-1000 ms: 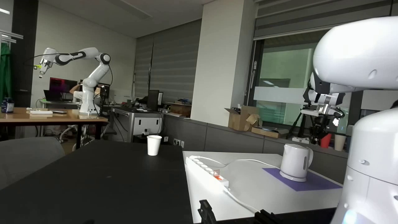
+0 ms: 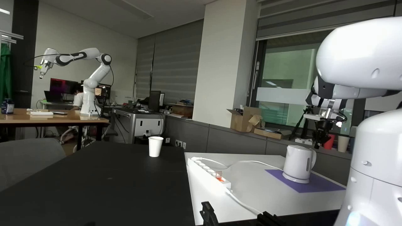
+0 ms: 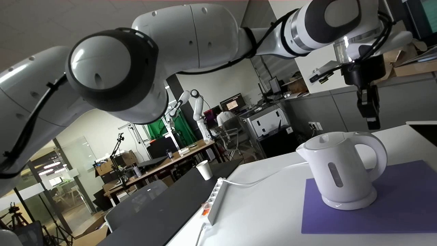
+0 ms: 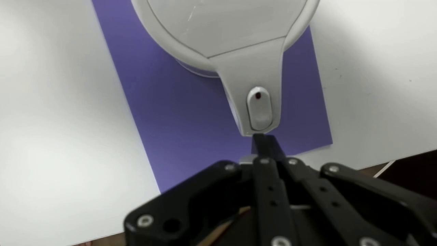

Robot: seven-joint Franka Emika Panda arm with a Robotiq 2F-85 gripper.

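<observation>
A white electric kettle [image 3: 342, 172] stands upright on a purple sheet [image 3: 393, 209] on the white table. My gripper [image 3: 373, 123] hangs above the handle side of the kettle, pointing down and apart from it in exterior view 2. From the wrist, the kettle's lid [image 4: 229, 20] fills the top, and the handle top with its oval switch [image 4: 260, 108] points toward my fingers. The shut fingertips [image 4: 264, 141] appear just beyond the handle's end, with nothing showing between them. In exterior view 1 the gripper [image 2: 317, 145] is small, up behind the kettle [image 2: 297, 164].
A white power strip [image 2: 211, 174] lies along the table's left edge, its cord running to the kettle. On the black table alongside stands a paper cup [image 2: 155, 146]. The white tabletop [image 3: 262, 205] between strip and kettle is mostly clear.
My gripper has shifted slightly down in exterior view 1 and still points down. The kettle, cup and power strip have stayed put.
</observation>
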